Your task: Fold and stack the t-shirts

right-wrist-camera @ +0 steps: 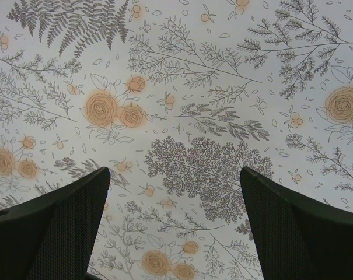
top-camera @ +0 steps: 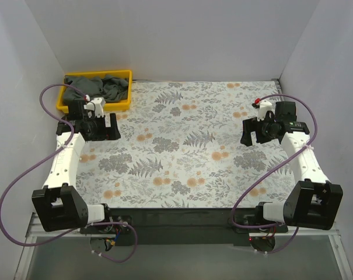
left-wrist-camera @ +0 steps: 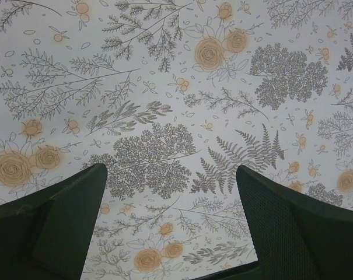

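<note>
Dark grey-green cloth (top-camera: 109,87), likely the shirts, lies bunched in a yellow bin (top-camera: 126,104) at the back left of the top view. My left gripper (top-camera: 109,128) hangs open at the left side, just in front of the bin; in the left wrist view its two fingers stand wide apart over bare tabletop. My right gripper (top-camera: 249,131) is open at the right side, also with only patterned surface between its fingers in the right wrist view.
The floral table surface (top-camera: 182,146) is clear across the middle and front. Pale walls bound it at the back, left and right. A dark strip runs below the front edge.
</note>
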